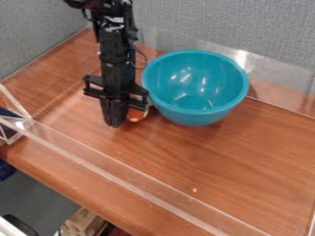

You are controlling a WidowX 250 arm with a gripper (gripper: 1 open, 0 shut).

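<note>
My black gripper (114, 115) hangs down just left of a large teal bowl (194, 88) on the wooden table (222, 175), its tips low over the wood. An orange-red object (139, 114) is partly hidden behind the gripper, beside the bowl's left side. The fingers look close together; I cannot see anything held between them.
Clear plastic barriers run along the back and the front left of the table. At the left edge is a blue and white item (13, 120). The front and right of the table are clear.
</note>
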